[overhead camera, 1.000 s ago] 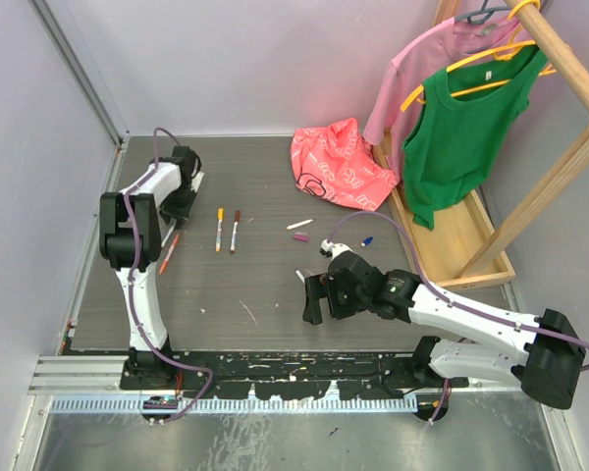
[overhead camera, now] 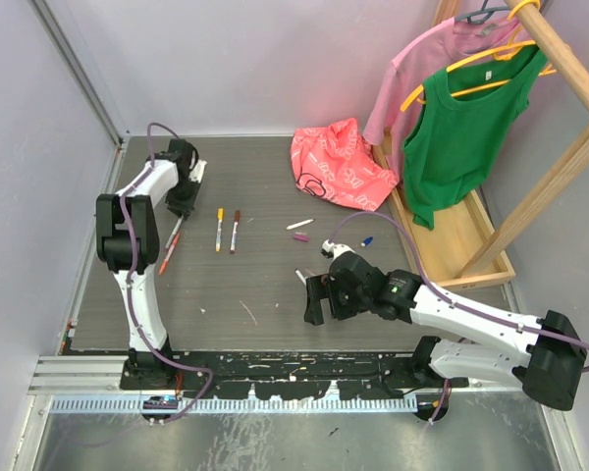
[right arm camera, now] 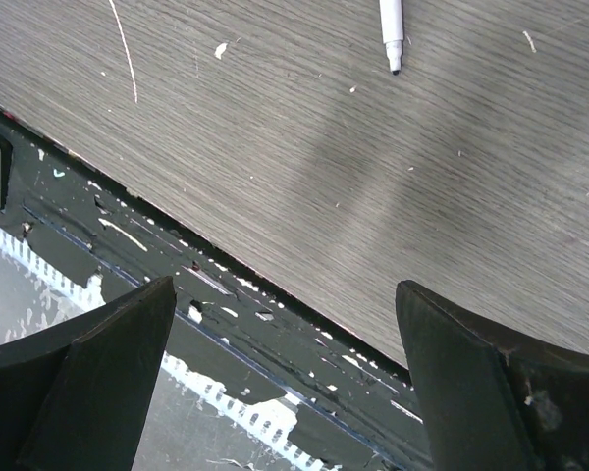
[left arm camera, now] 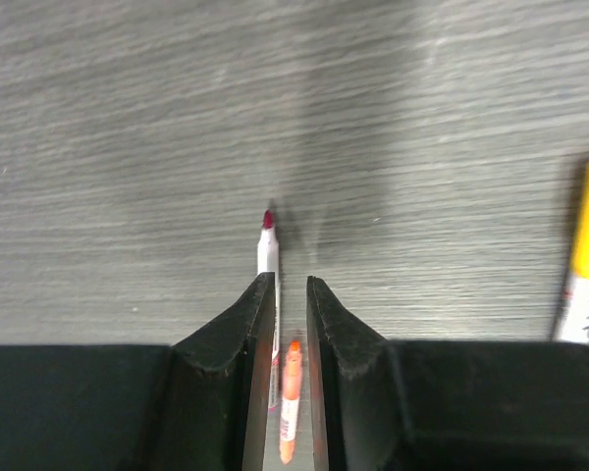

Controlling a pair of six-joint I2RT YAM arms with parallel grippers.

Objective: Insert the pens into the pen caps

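My left gripper is over the left of the table, its fingertips a narrow gap apart; whether anything is held between them is unclear. Below it lie a white pen with dark red tip (left arm camera: 268, 257) and an orange pen (left arm camera: 291, 378). A yellow-capped pen (overhead camera: 219, 229) and a brown-capped pen (overhead camera: 236, 231) lie right of it. A white pen (overhead camera: 299, 222), pink cap (overhead camera: 300, 237) and blue cap (overhead camera: 367, 241) lie farther right. My right gripper stands open near the front, a white pen (right arm camera: 392, 29) ahead of it.
A wooden rack (overhead camera: 560, 182) with hanging clothes fills the right side, with a pink patterned cloth (overhead camera: 339, 162) beside it at the back. The centre of the table (overhead camera: 265, 285) is mostly bare; a black rail runs along the front edge.
My left arm has shifted very slightly toward the left, with its cable moving along. The right arm and the objects on the table look unchanged.
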